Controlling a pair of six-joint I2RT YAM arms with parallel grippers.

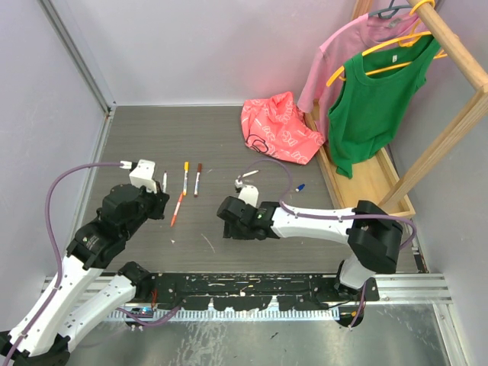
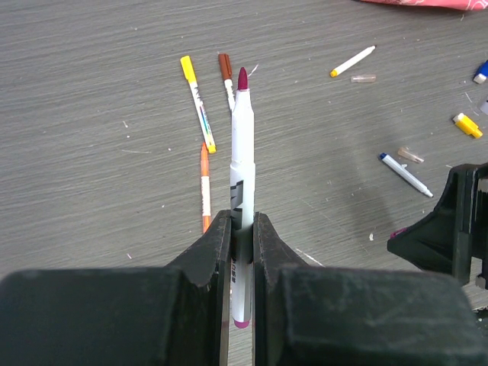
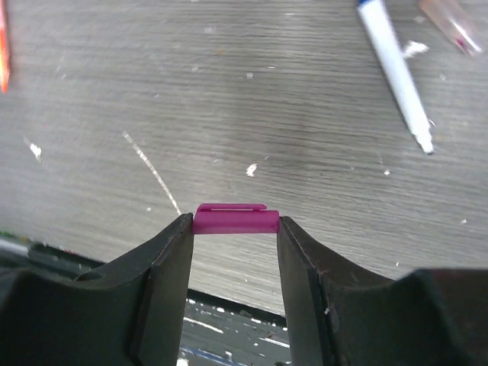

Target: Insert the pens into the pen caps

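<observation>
My left gripper is shut on a white pen [image 2: 242,137] with a magenta tip pointing away from it. My right gripper is shut on a magenta cap [image 3: 236,219], low in the right wrist view. On the grey table lie a yellow pen [image 2: 198,107], a brown pen [image 2: 227,80], an orange pen [image 2: 205,187], a white pen with yellow end [image 2: 352,60], a blue-ended pen [image 2: 406,174], a yellow cap [image 2: 467,126], a blue cap [image 2: 482,72] and small clear pieces [image 2: 409,154].
A red bag [image 1: 278,130] lies at the back. A wooden rack [image 1: 450,137] with hanging garments stands at the right. The middle of the table [image 1: 137,130] has bare stretches.
</observation>
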